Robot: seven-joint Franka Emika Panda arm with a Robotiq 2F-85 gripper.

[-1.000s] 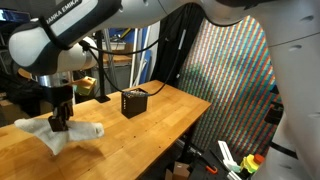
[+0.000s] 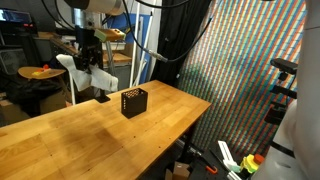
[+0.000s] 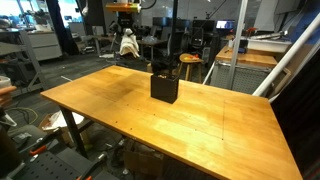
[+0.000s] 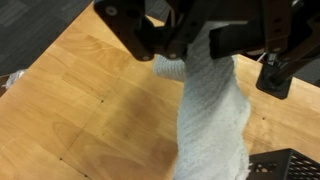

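Note:
A whitish cloth point(image 4: 210, 120) hangs from my gripper, which is shut on it. In exterior view 1 the cloth point(image 2: 88, 75) dangles in the air above the far left part of the wooden table, left of a black basket. Exterior view 2 shows the cloth point(image 3: 129, 43) high over the table's far end. The black perforated basket point(image 2: 134, 102) stands upright on the table; its side point(image 3: 164, 87) also shows in exterior view 2. What is inside the basket cannot be made out.
The wooden tabletop point(image 3: 230, 120) is largely bare on both sides of the basket. A small black object point(image 2: 102, 97) lies at the table's far edge. Behind stand a stool point(image 3: 190, 62) and another desk point(image 3: 250, 60).
My gripper has carried the cloth up and to the right in exterior view 1, from low over the table to nearer the basket. The basket has stayed in place.

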